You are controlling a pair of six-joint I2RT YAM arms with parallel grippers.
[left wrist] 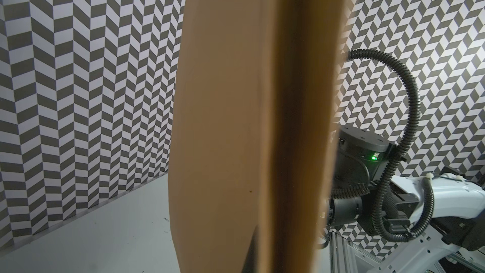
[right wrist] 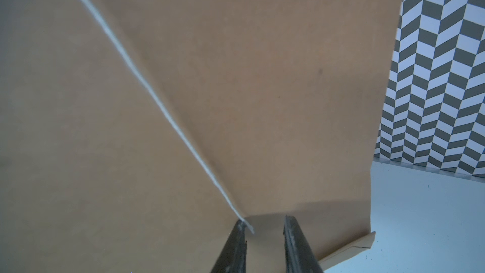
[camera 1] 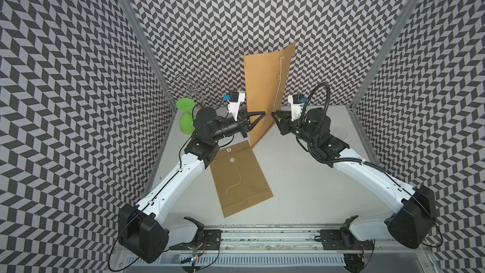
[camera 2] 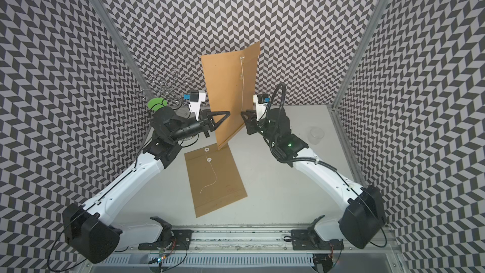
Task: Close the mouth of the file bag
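The brown file bag (camera 1: 262,81) stands upright between the arms, a white string (right wrist: 166,116) hanging down its face from button washers near the top (camera 2: 242,58). My left gripper (camera 1: 256,116) is at the bag's left edge; the detail of what lies between its fingers is hidden behind the paper in the left wrist view, but it looks shut. My right gripper is open in front of the bag's lower part, the string's lower end lying by its left fingertip.
A second file bag (camera 1: 242,187) lies flat on the table. A green object (camera 1: 186,121) and a metal rack stand at back left; a faint clear round item (camera 2: 316,134) lies at right. The table's right side is largely clear.
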